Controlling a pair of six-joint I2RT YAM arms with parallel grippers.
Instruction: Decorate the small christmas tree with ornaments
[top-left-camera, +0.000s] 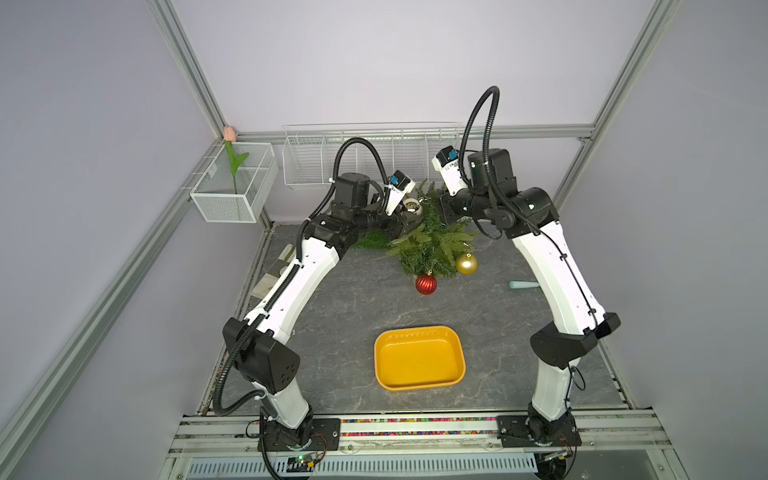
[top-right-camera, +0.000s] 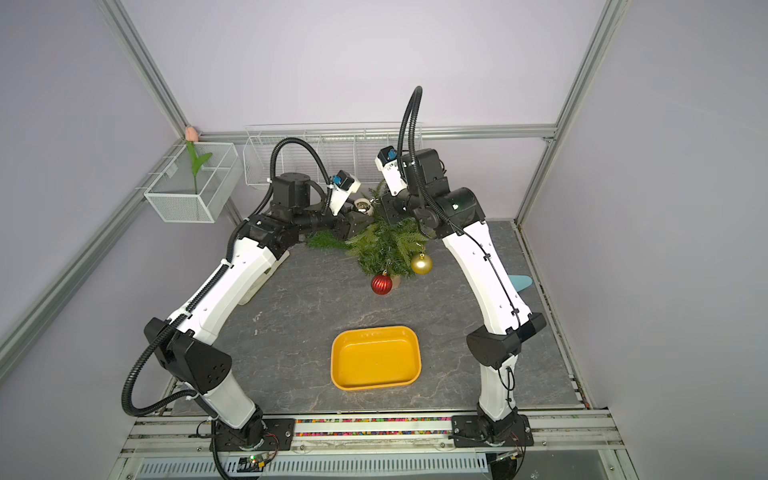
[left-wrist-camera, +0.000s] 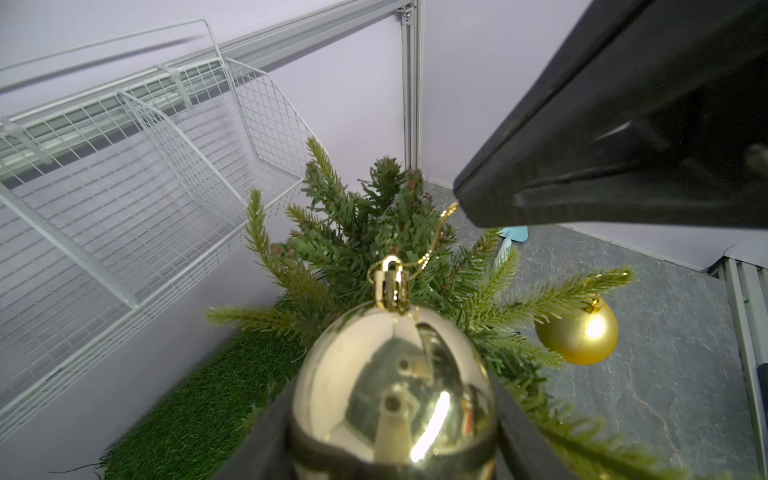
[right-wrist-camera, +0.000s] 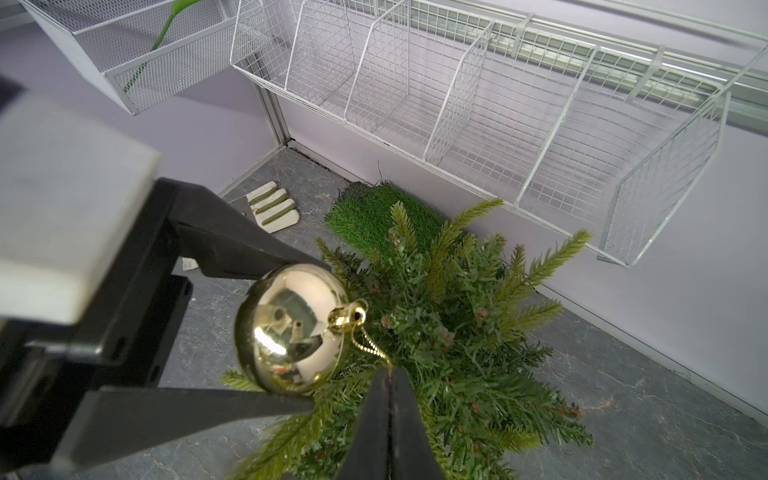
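Note:
A shiny pale-gold ball ornament (left-wrist-camera: 392, 384) sits between the fingers of my left gripper, which is shut on it. From its cap a thin gold string (right-wrist-camera: 369, 345) stretches to the tips of my right gripper. That gripper is shut, with the string's end at its tips. Both grippers are at the upper part of the green tree (top-left-camera: 432, 244), the left one on its left side and the right one above it. A red ornament (top-left-camera: 425, 284) hangs low at the tree's front, and a matte gold ornament (top-left-camera: 466, 264) hangs at its right.
An empty yellow tray (top-left-camera: 419, 385) lies at the front of the table. White wire baskets (right-wrist-camera: 512, 112) run along the back wall behind the tree. A patch of artificial grass (right-wrist-camera: 380, 216) lies behind and left of the tree. The table between tray and tree is clear.

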